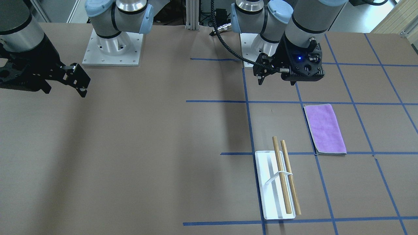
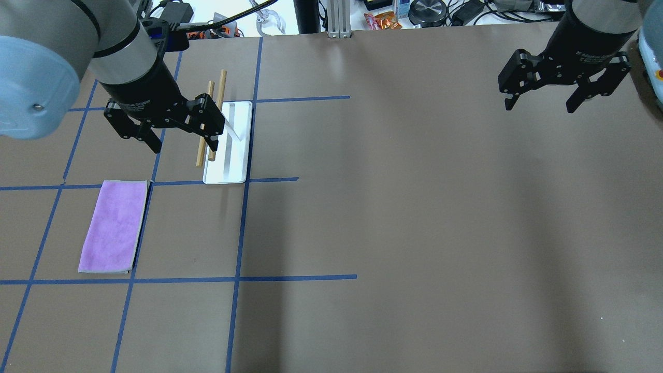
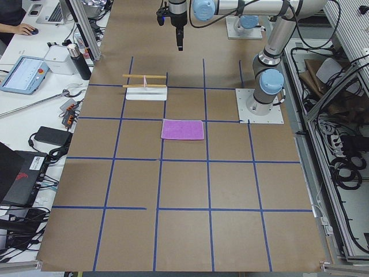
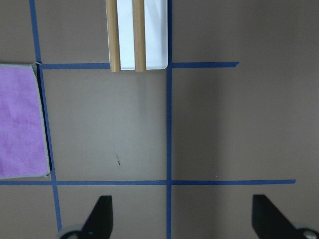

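A white tray (image 1: 266, 195) holds two wooden sticks (image 1: 285, 192) resting on a white holder, lengthwise along it. A purple cloth (image 1: 325, 129) lies flat on the taped grid beside the tray, nearer the robot base. My gripper hangs above the table, open, with nothing between its fingers; in the wrist view the tray is at the top and the cloth at the left.
A second arm's gripper (image 2: 541, 96) hangs over the other half of the table (image 2: 435, 217), which is bare. Cables, a laptop and other devices crowd the side bench (image 3: 34, 104) beyond the table edge.
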